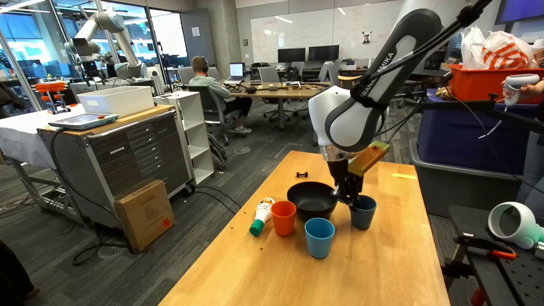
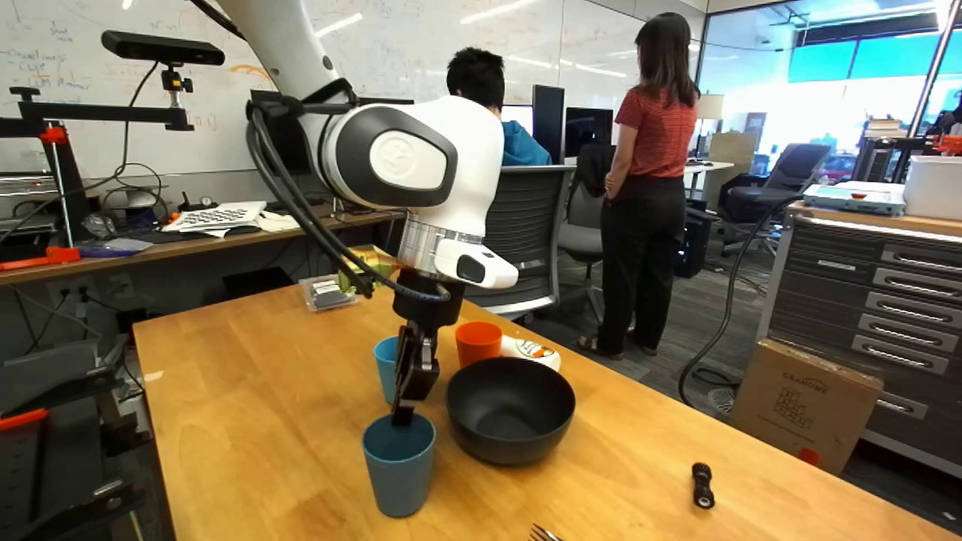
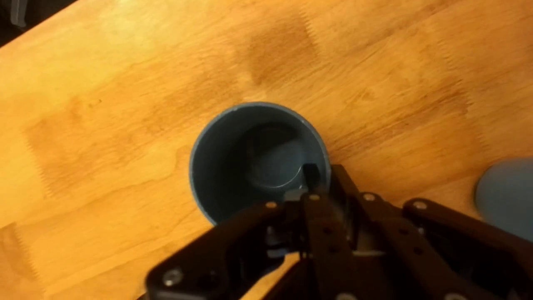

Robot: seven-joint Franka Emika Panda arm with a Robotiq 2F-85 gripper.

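A dark blue-grey cup [image 3: 260, 160] stands upright and looks empty in the wrist view. My gripper straddles its rim from above, one finger [image 3: 311, 176] inside the cup and the other just outside the wall. Only a narrow gap separates the fingers, with the rim between them; whether both press on it cannot be made out. In exterior view 2 the gripper [image 2: 402, 416] reaches down to the mouth of the same cup [image 2: 399, 473]. A lighter blue cup [image 1: 319, 239], an orange cup [image 1: 283, 218] and a black bowl [image 1: 308, 199] stand close by.
A white bottle with a green cap [image 1: 261, 216] lies left of the orange cup. A small black dumbbell-shaped object [image 2: 703, 485] and a fork [image 2: 543, 533] lie on the table. Bare wood stretches across the front of the table [image 1: 306, 285].
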